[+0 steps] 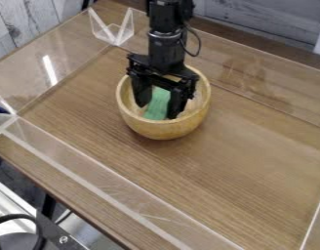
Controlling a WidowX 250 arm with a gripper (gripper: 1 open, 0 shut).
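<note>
A yellow round bowl (171, 128) sits on the wooden table, with a green object (157, 105) inside it. The black gripper (159, 90) reaches down into the bowl from above, its fingers spread apart around the top of the green object. Whether the fingers touch it cannot be told, as dark parts of the gripper hide some of the bowl's inside.
The wooden table (228, 186) is clear to the right and in front. A clear strip runs along its left edge. Black cables lie at the lower left corner, and a clear plastic V-shaped piece shows at the upper left.
</note>
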